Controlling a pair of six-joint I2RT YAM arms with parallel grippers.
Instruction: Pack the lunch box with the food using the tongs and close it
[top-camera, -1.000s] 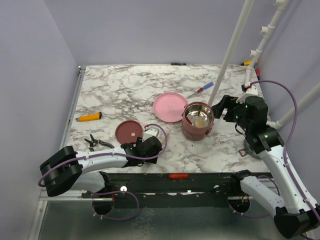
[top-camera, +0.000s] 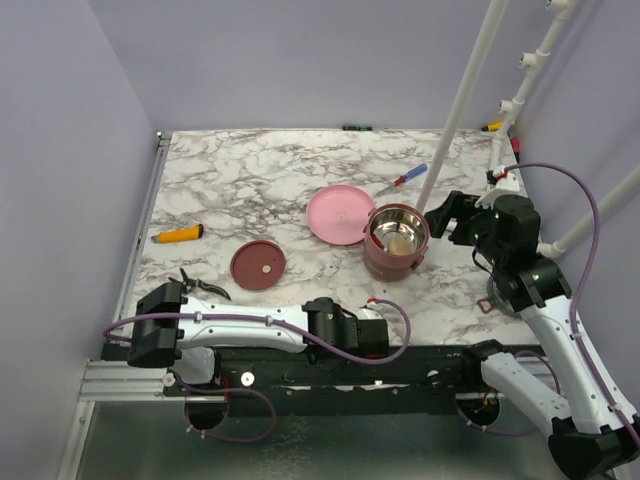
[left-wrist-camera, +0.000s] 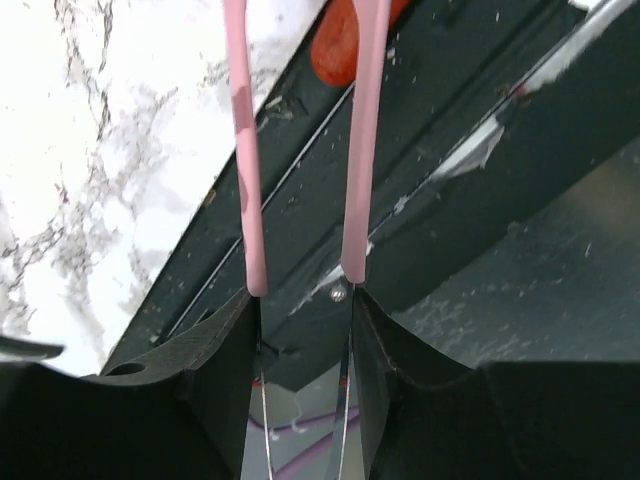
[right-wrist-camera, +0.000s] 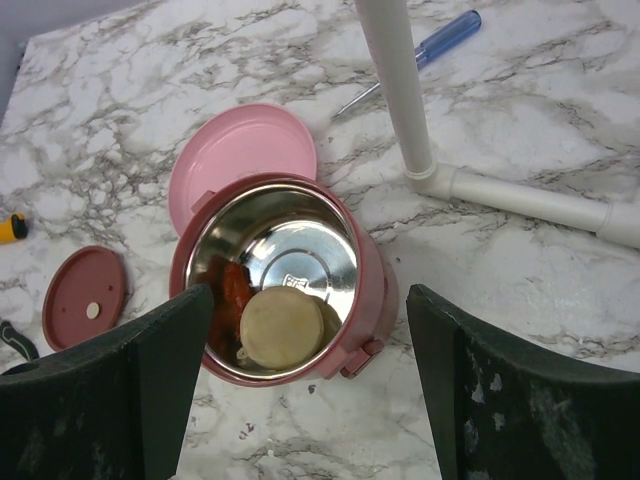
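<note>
My left gripper is closed on a pair of pink tongs (left-wrist-camera: 362, 150), whose two arms stand apart and run past the top of the left wrist view. Partly behind one arm shows an orange-red sausage (left-wrist-camera: 332, 52) on the dark front ledge; whether they touch I cannot tell. In the top view the left arm hides it. The pink lunch box (right-wrist-camera: 375, 290) stands uncovered, its steel inside holding a pale round bun (right-wrist-camera: 282, 328) and a reddish sausage-like piece (right-wrist-camera: 236, 287). Right of the box, my right gripper (top-camera: 440, 218) hovers open and empty.
A pink plate (top-camera: 340, 214) lies behind the box and a brown lid (top-camera: 258, 265) to its left. White pipes (top-camera: 463, 100) and a blue screwdriver (top-camera: 405, 178) are near the box. Pliers (top-camera: 205, 287) and a yellow-handled tool (top-camera: 177, 234) lie left. The back left table is clear.
The left arm has swung right and toward the front ledge, carrying the tongs; it now covers the sausage in the top view. The right arm has hardly moved. Box, plate and lid stay put.
</note>
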